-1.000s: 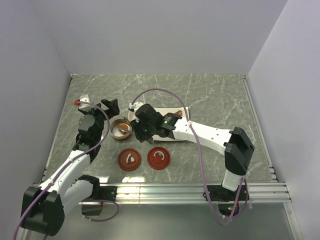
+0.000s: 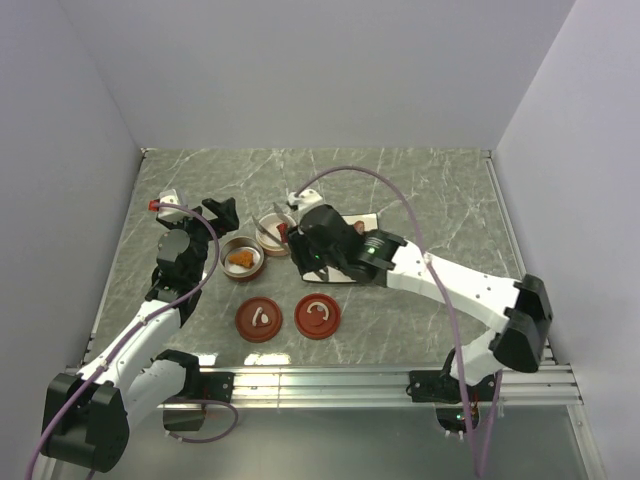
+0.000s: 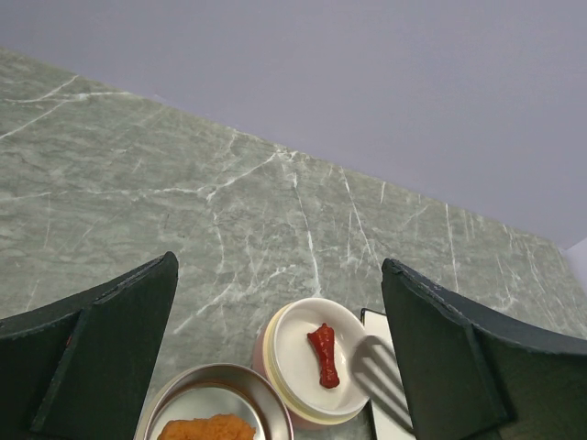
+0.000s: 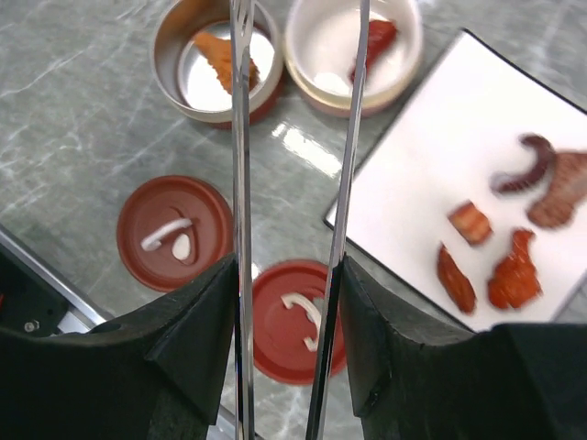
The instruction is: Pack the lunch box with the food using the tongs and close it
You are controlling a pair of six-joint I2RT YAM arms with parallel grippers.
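Note:
A steel-lined bowl [image 2: 258, 264] holds an orange-brown fried piece [image 3: 209, 428]. Behind it and to its right, a white-lined bowl [image 3: 310, 379] contains a red drumstick-like piece [image 3: 324, 356]. My right gripper is open, and two long metal tong arms [image 4: 242, 174] run forward from its fingers, spread apart with nothing gripped. Their ends reach over the bowls; one slotted tip [image 3: 376, 359] shows beside the red piece. My left gripper stands open and empty at the left, behind the bowls.
A white board [image 4: 431, 174] right of the bowls carries several food pieces, including a red chunk [image 4: 514, 275]. Two reddish-brown lids with pale handles, a left lid [image 2: 247, 330] and a right lid [image 2: 306, 328], lie in front. The table's back and right are clear.
The fried piece has settled lower in the steel-lined bowl and the tongs have spread off it. Since then the right arm has shifted right. The left arm has not moved.

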